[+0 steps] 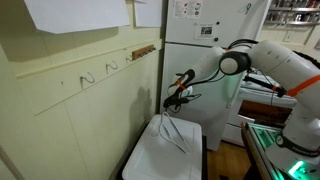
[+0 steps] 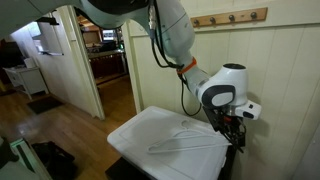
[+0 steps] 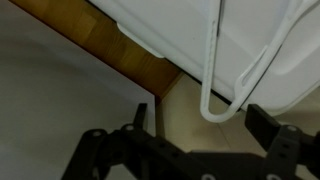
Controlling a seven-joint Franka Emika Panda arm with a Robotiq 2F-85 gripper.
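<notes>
A white, narrow V-shaped item with a rounded bend, like tongs, lies on the white tabletop. In the wrist view its bend reaches past the table edge, between my fingers as seen from above, with clear space on both sides. My gripper is open and touches nothing that I can make out. Exterior view 2 has the gripper pointing down at the wall-side end of the table, near the bend. How high the fingertips are above the item cannot be told.
The cream wall with metal hooks and a wooden peg rail stands close behind the gripper. A white fridge is beyond the arm. Much of the tabletop is bare.
</notes>
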